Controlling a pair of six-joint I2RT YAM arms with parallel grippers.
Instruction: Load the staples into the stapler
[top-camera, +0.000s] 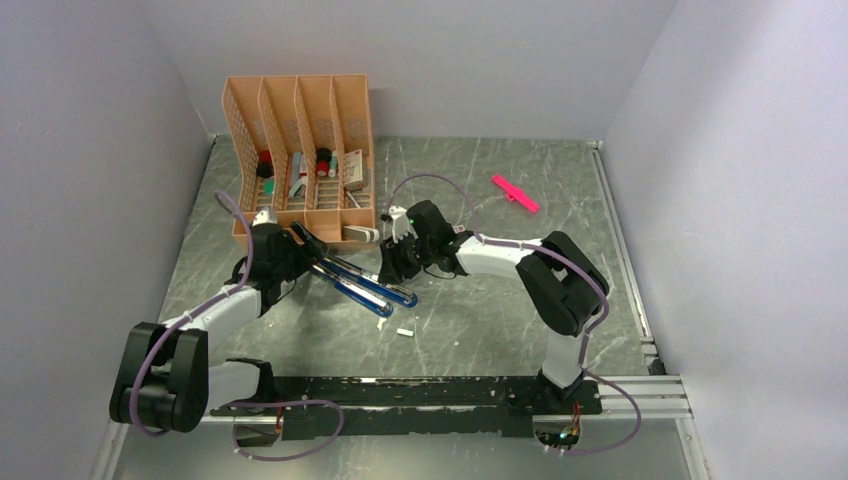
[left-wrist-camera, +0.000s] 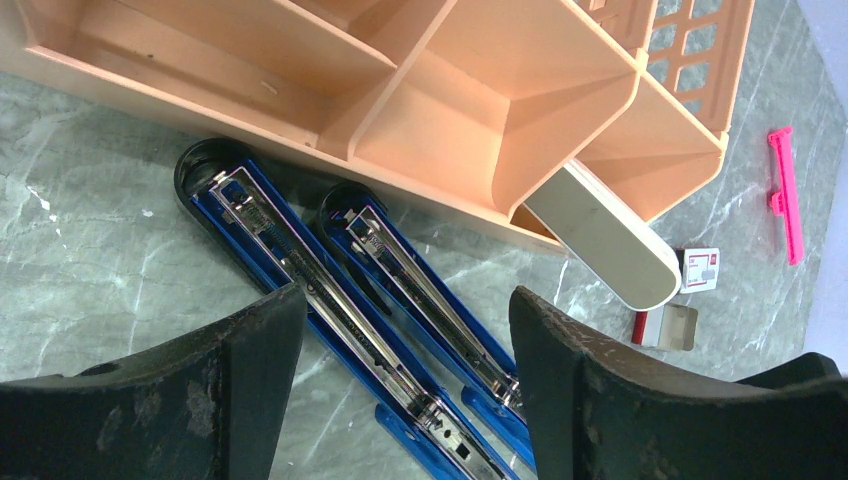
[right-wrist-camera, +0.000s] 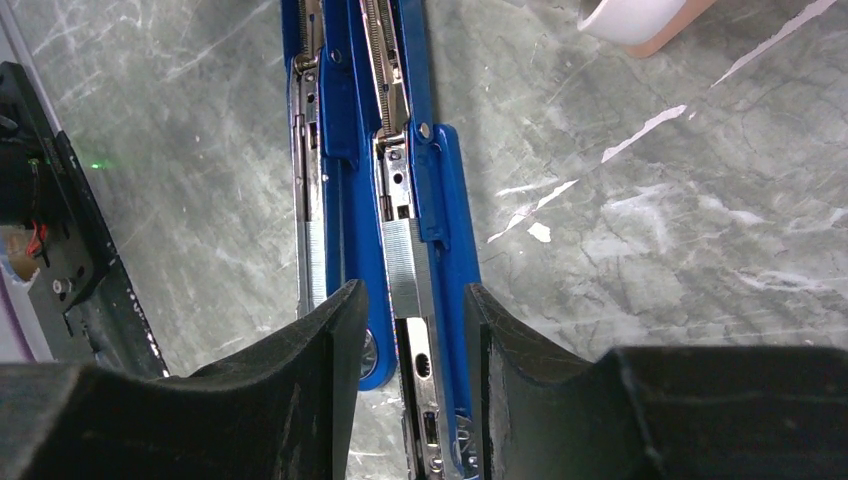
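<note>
Two blue staplers (top-camera: 362, 283) lie opened and side by side on the grey table. In the right wrist view, one ribbed silver staple strip (right-wrist-camera: 403, 270) sits in the metal channel of the nearer-centre stapler, and a similar strip (right-wrist-camera: 315, 262) shows in the other. Over the lower part of the centre stapler, my right gripper is open, one finger to each side; contact cannot be judged. My left gripper is open above the hinge-side parts of both staplers, with nothing visibly clasped.
An orange divided organizer (top-camera: 300, 222) stands behind the staplers, a white-sided object (left-wrist-camera: 605, 235) jutting from its front. Small red-and-white boxes (left-wrist-camera: 665, 325) lie right of it. A pink bar (top-camera: 516, 193) is farther right, and a small white piece (top-camera: 405, 332) lies in front.
</note>
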